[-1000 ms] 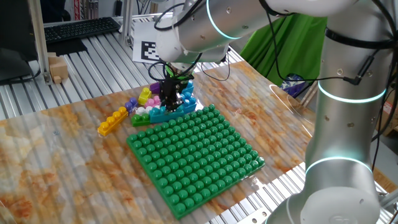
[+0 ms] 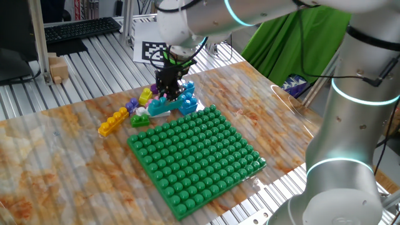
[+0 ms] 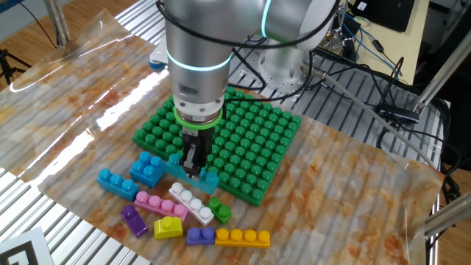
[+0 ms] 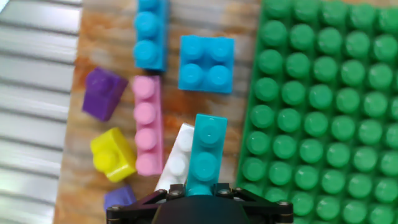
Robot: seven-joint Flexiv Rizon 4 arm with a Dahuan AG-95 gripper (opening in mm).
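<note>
A long teal brick (image 4: 206, 152) is gripped by my gripper, its studded end sticking out ahead of the fingers in the wrist view. From the first exterior view, the same teal brick (image 2: 165, 105) looks slightly raised and tilted under the gripper (image 2: 169, 95). A large green studded baseplate (image 3: 246, 147) lies flat beside it, with no bricks seen on it. The teal brick partly covers a white brick (image 4: 178, 160) in the wrist view. A blue square brick (image 4: 206, 64) rests on the table close to the baseplate.
Loose bricks lie nearby: pink (image 3: 160, 205), blue (image 3: 117, 185), purple (image 3: 134, 220), yellow (image 3: 168, 227), violet (image 3: 200, 235), orange (image 3: 243, 238) and small green (image 3: 218, 209). Marbled table (image 2: 62, 169) is clear on the left in the first exterior view.
The teal brick has moved with my gripper, leftward and up in the first exterior view, away from the baseplate's edge. Its tilt has grown. The baseplate and other bricks have stayed put.
</note>
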